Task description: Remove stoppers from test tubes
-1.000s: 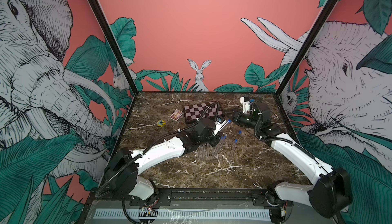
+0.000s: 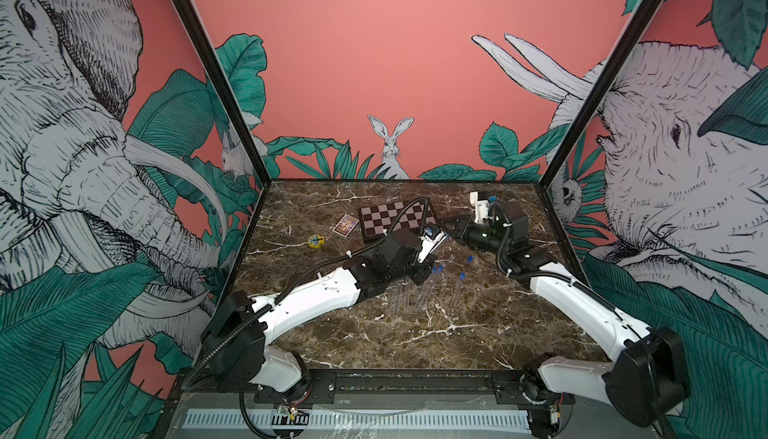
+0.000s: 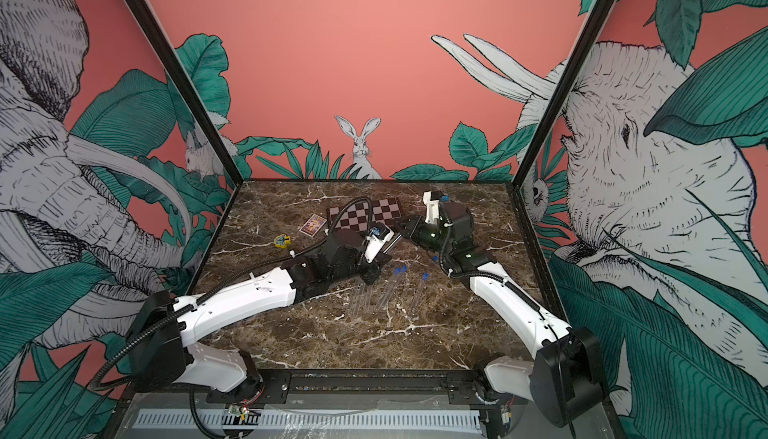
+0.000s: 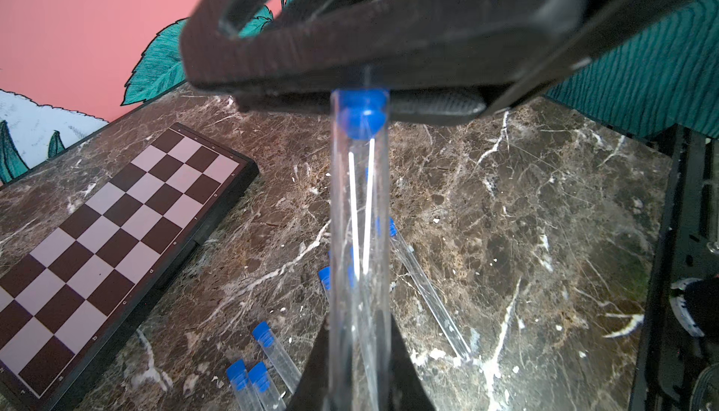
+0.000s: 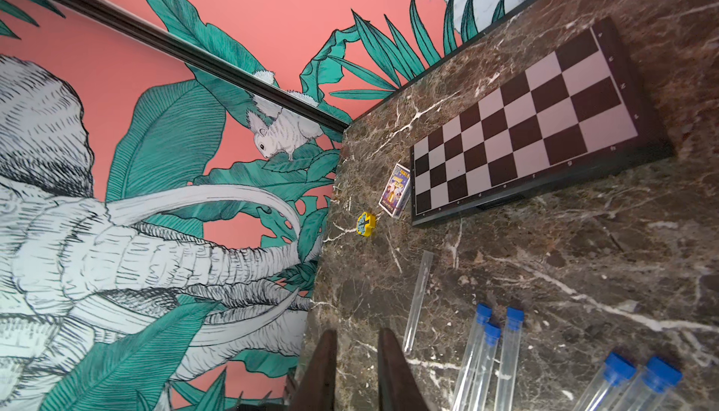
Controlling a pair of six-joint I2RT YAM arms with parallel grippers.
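In the left wrist view my left gripper is shut on an upright test tube point(image 4: 359, 208). Its blue stopper point(image 4: 361, 115) is at the fingers of my right gripper, which reach across the tube's top; whether they touch it is unclear. The right wrist view shows those fingertips a little apart. On the marble table lie several tubes with blue stoppers point(image 5: 513, 319) and one clear tube point(image 5: 417, 302) with no stopper visible.
A checkerboard box point(image 5: 524, 130) lies toward the back, with a card pack point(image 5: 394, 190) and small yellow object point(image 5: 366, 223) to its left. The table's front is clear.
My left gripper and the held tube have moved slightly up toward the right gripper, whose fingers now hide more of the tube's top in the top left view.
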